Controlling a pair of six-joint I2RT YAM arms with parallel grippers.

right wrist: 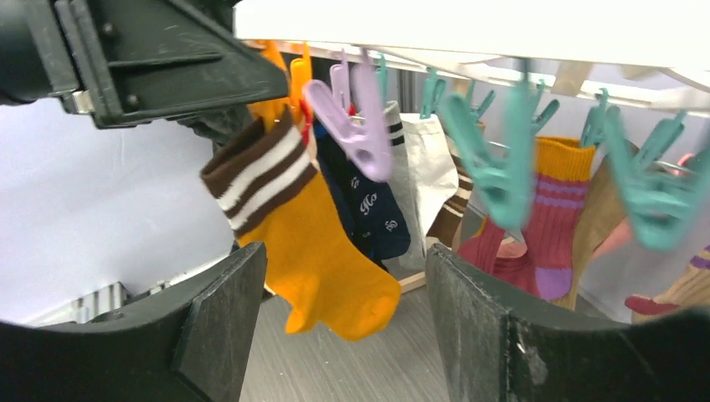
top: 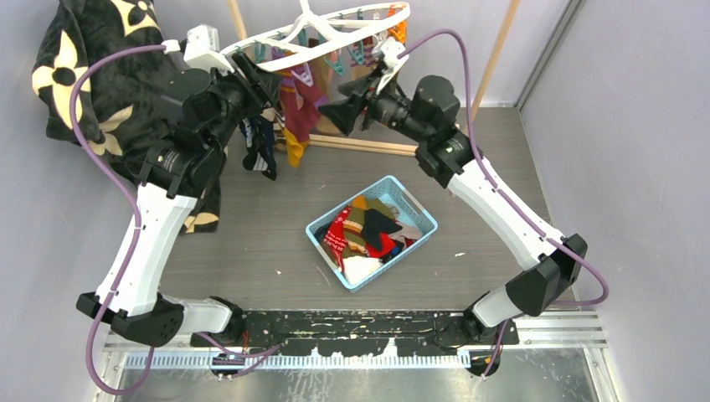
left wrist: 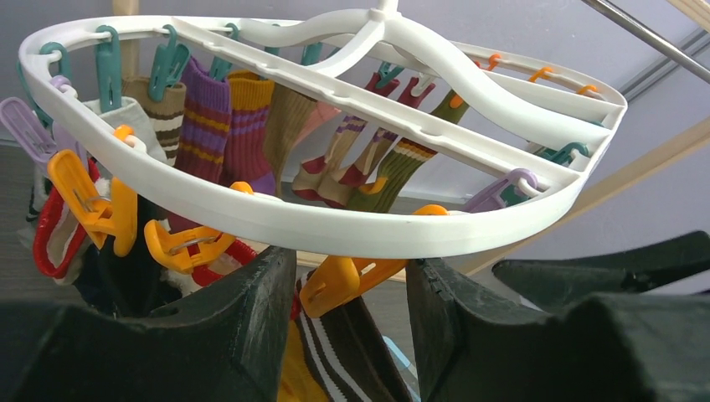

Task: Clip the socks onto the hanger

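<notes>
The white oval hanger [left wrist: 435, 230] carries clips with socks hanging from several. In the left wrist view, an orange clip [left wrist: 328, 289] sits between the fingers of my left gripper, which stands partly open around it. Below this clip hangs a yellow sock [right wrist: 318, 264] with a brown-and-white striped cuff [right wrist: 266, 180], its top up against the clip. My right gripper is open, apart from the sock, with nothing between its fingers. Whether the clip's jaws pinch the cuff is partly hidden by the left fingers [right wrist: 192, 71].
A purple clip [right wrist: 356, 121] and teal clips [right wrist: 506, 159] hang empty nearby. On the floor stands a blue basket [top: 393, 260] with loose socks. Wooden stand legs [top: 494, 63] rise behind the hanger. Open floor surrounds the basket.
</notes>
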